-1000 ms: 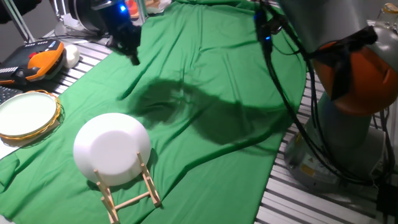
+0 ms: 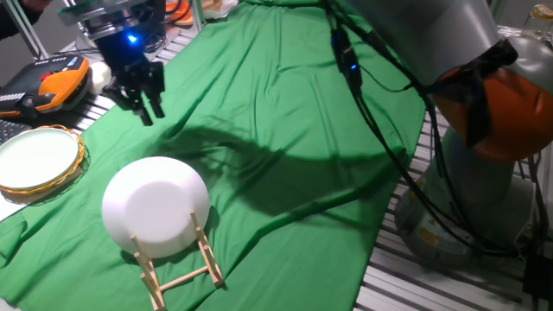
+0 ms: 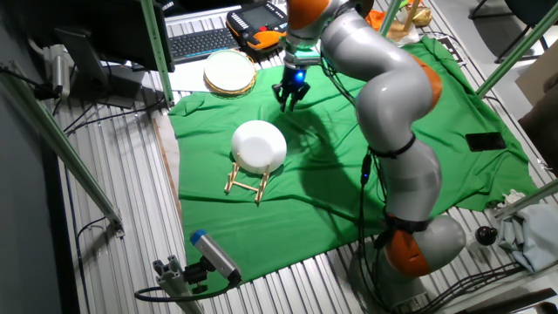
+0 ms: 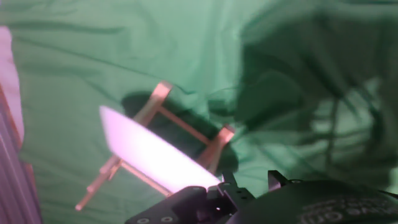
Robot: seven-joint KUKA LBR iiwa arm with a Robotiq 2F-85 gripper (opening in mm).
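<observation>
A white plate point(image 2: 155, 203) leans tilted in a small wooden rack point(image 2: 184, 278) on the green cloth. From the second exterior view, the same plate point(image 3: 259, 145) and rack point(image 3: 247, 187) stand left of the middle of the cloth. My gripper point(image 2: 152, 119) hangs in the air beyond the plate, apart from it, its fingers spread with nothing between them. In the wrist view the plate point(image 4: 149, 152) shows nearly edge-on, slotted between the rack's bars point(image 4: 185, 124); its lower right end reaches behind my gripper.
A wicker-rimmed basket with a pale inside point(image 3: 230, 71) sits past the cloth's far left corner, near a keyboard point(image 3: 202, 44) and an orange-and-black device point(image 3: 259, 28). A camera on a post point(image 3: 214, 256) stands at the near edge. Right of the plate, the wrinkled cloth point(image 2: 294, 173) is clear.
My gripper has moved left and lower in the first exterior view and turned, so both fingers now show apart. Its shadow has shifted too. The plate and rack have stayed put.
</observation>
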